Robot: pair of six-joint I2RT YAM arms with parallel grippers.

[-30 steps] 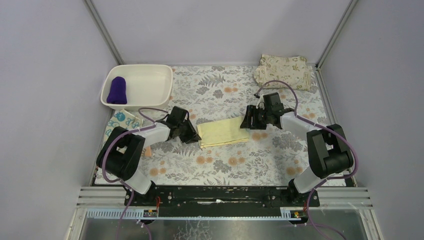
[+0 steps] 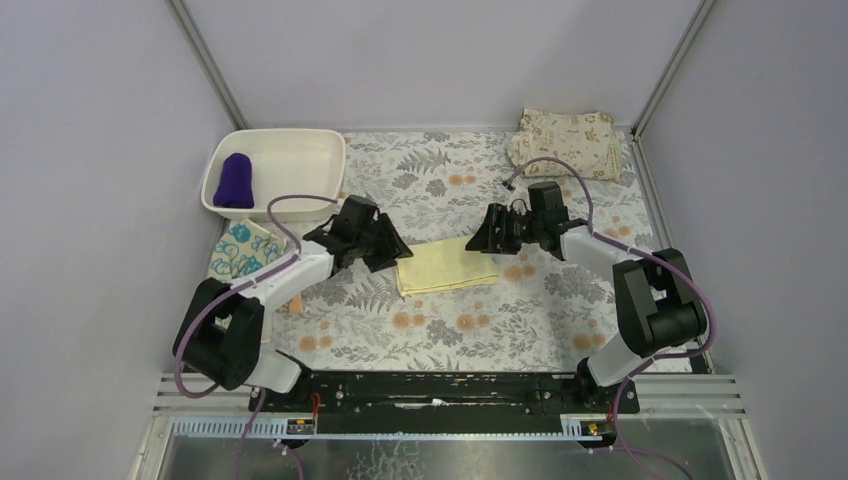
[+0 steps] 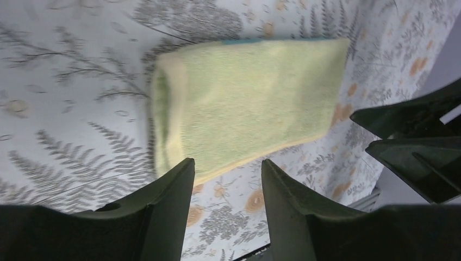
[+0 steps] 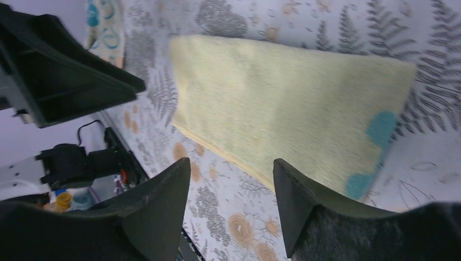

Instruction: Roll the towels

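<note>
A pale yellow towel [image 2: 445, 267], folded into a flat rectangle, lies in the middle of the table. Blue patches show along its underside at one end in the right wrist view. Over the towel's left end hangs my left gripper [image 2: 405, 258]; in the left wrist view its fingers [image 3: 171, 206] are apart with only tablecloth and a bit of towel edge behind the gap. At the right end my right gripper [image 2: 485, 245] stands open, nothing between its fingers. A rolled purple towel [image 2: 234, 182] rests inside the white bin.
The white bin [image 2: 300, 208] stands at the back left. Patterned towels [image 2: 240, 248] lie folded behind the left arm, and a beige cloth [image 2: 568, 140] is at the back right. Patterned tablecloth [image 2: 430, 345] in front of the yellow towel is clear.
My left gripper has shifted up the picture and slightly right, from the towel's near left corner towards its far left side. The right gripper moved slightly left over the towel's end.
</note>
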